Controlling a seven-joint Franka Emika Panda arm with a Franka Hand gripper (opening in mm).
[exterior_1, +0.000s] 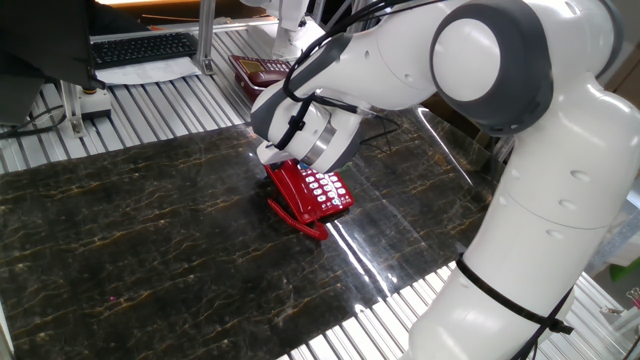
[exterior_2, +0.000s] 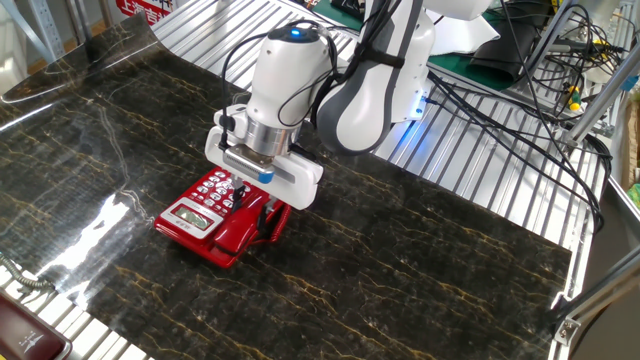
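Note:
A red desk telephone (exterior_1: 312, 188) with white keys lies on the dark marbled sheet (exterior_1: 130, 240). Its red handset (exterior_1: 297, 220) rests slanted along the phone's near left side in exterior view 1. My gripper (exterior_2: 252, 198) points down over the phone, low at the keypad's edge in exterior view 2. There, one dark finger (exterior_2: 237, 188) stands by the keys and a lighter finger (exterior_2: 268, 208) lies toward the handset side. The two look apart with red phone body below and between them; whether they press on anything is unclear. In exterior view 1 the hand hides its own fingertips.
Wide bare stretches of the sheet lie around the phone. A second, darker red phone (exterior_1: 262, 72) sits on the slatted metal table at the back, near a black keyboard (exterior_1: 143, 48). Loose black cables (exterior_2: 520, 150) run along the table's right side in exterior view 2.

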